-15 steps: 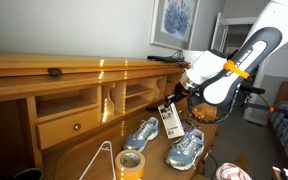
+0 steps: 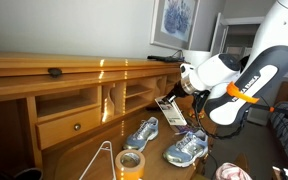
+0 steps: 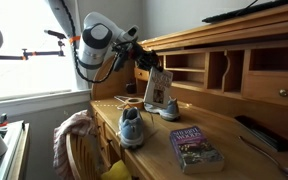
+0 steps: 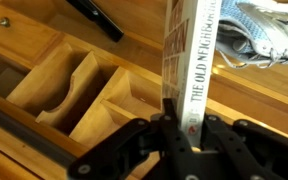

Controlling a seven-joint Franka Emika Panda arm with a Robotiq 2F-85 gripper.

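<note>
A white book (image 4: 196, 70) hangs from my gripper, its spine lettered "THE OLD NEIGHBOR" in black. The fingers are closed on one end of it. In exterior view 2 the book (image 3: 158, 88) is held up above the desk, in front of the cubbies and near the shoes; in exterior view 1 the book (image 2: 171, 111) tilts, its lower end near the shoes. One grey-blue running shoe (image 2: 142, 134) stands by the cubbies and another shoe (image 2: 186, 149) sits nearer the front of the desk.
The wooden cubbies (image 3: 189, 75) line the back of the desk. A thick paperback (image 3: 195, 148) lies flat on the desk. A roll of tape (image 2: 130, 163) and a white wire stand (image 2: 101, 158) occupy the near end. A black object (image 4: 95, 18) lies near the cubbies.
The book has gone from nearly upright to more tilted, staying in the gripper. In exterior view 1 the arm has swung closer to the camera and its wrist has turned.
</note>
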